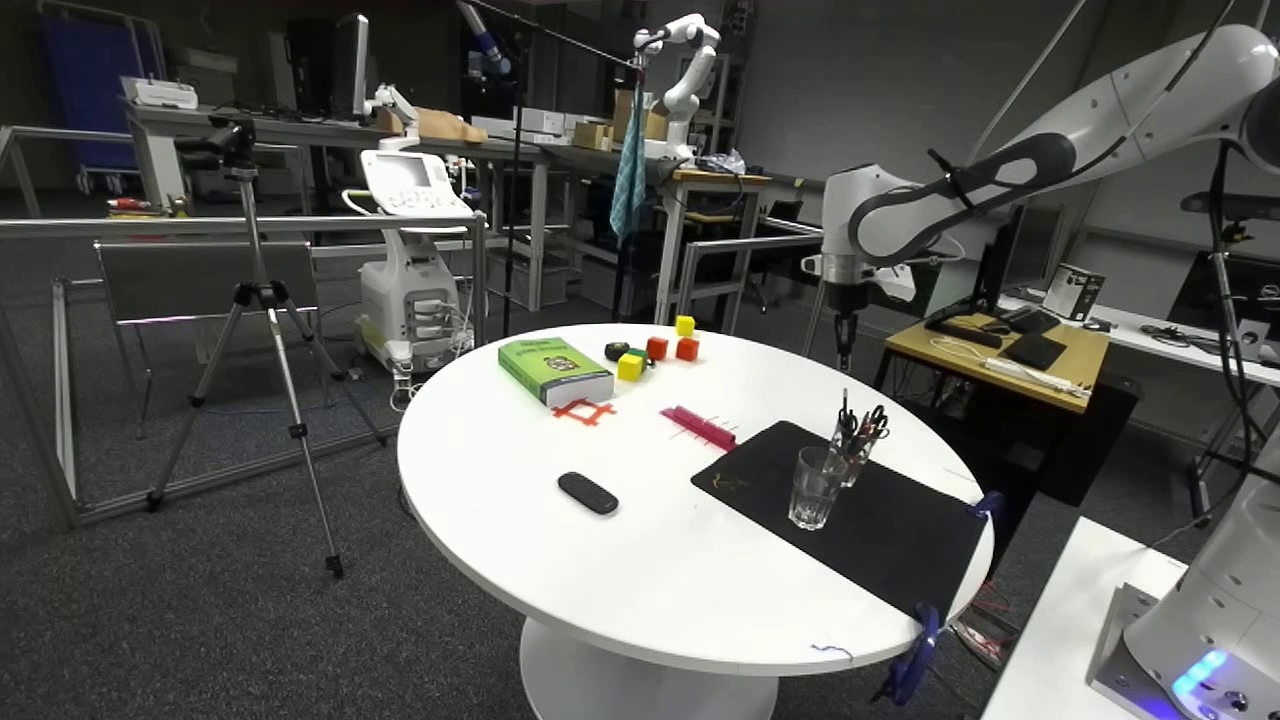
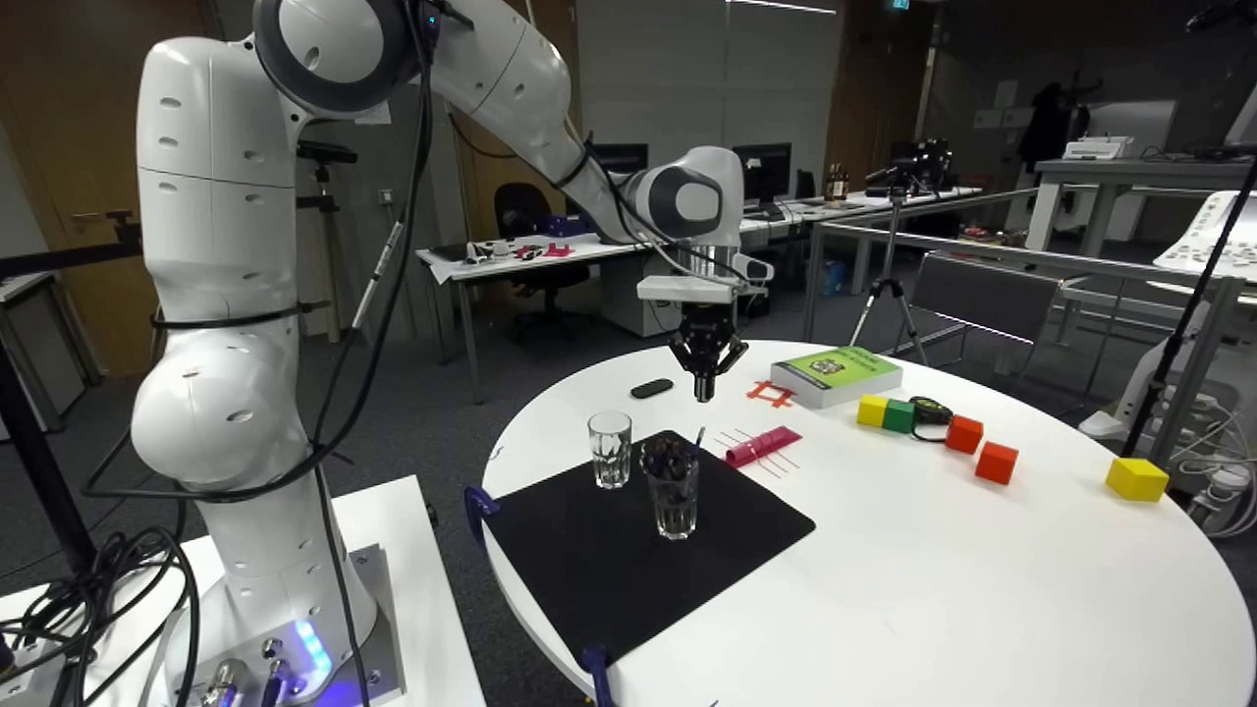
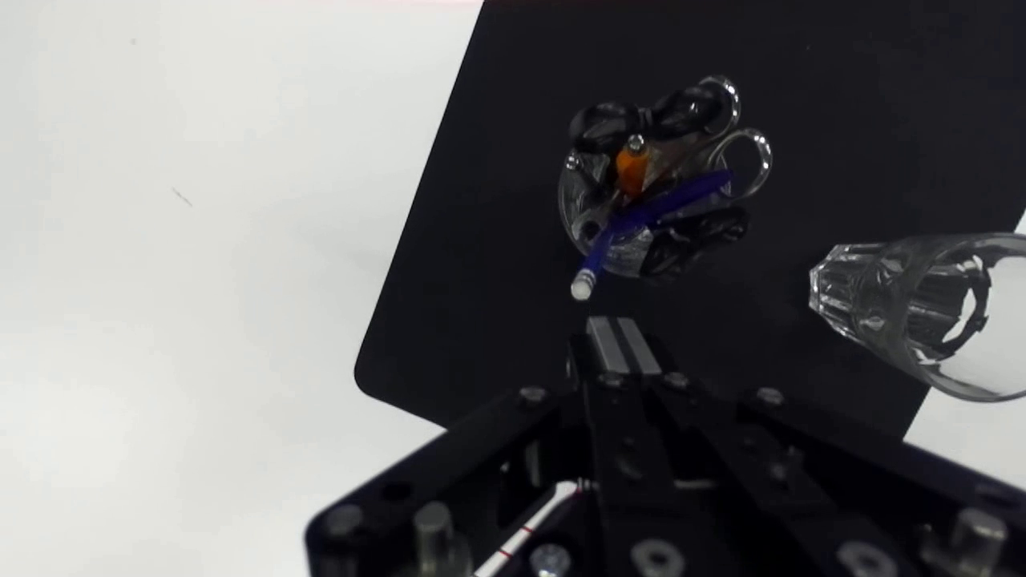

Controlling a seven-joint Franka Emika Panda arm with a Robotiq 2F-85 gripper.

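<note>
My gripper is shut, its two grey fingertips together and nothing showing between them. It hangs in the air above the table, higher than the glass of pens and scissors [image 2: 675, 501]. Black scissor handles, a blue pen [image 3: 664, 207] with a white end and something orange [image 3: 632, 170] stick out of that glass. An empty clear glass [image 1: 815, 490] stands upright nearby on the same black mat [image 1: 768, 462]. In the wrist view, the filled glass lies just beyond my fingertips and the empty glass [image 3: 904, 308] is to the right.
On the white round table [image 1: 504, 528] are a green book [image 1: 555, 370], a black remote-like object [image 1: 588, 492], a pink holder with thin sticks [image 1: 699, 427], an orange frame [image 1: 584, 412] and several coloured cubes [image 2: 996, 462]. Blue clamps [image 1: 918, 654] grip the table edge.
</note>
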